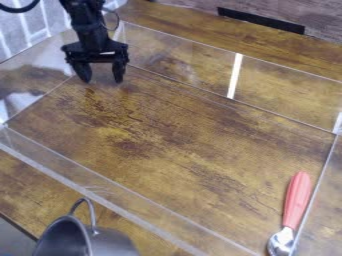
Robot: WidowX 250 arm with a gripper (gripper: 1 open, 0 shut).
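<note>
My black gripper [99, 70] is low at the back left corner of the clear-walled enclosure, its two fingers apart with nothing visible between them. An ice cream scoop with a red handle [298, 200] lies at the front right of the wooden surface, far from the gripper. A steel pot or pitcher with a handle [74, 243] stands at the bottom left, outside the clear wall.
Clear low walls surround the wooden work surface [174, 130], whose middle is bare. A white strip [235, 75] crosses the back section, and a dark panel [261, 24] is behind.
</note>
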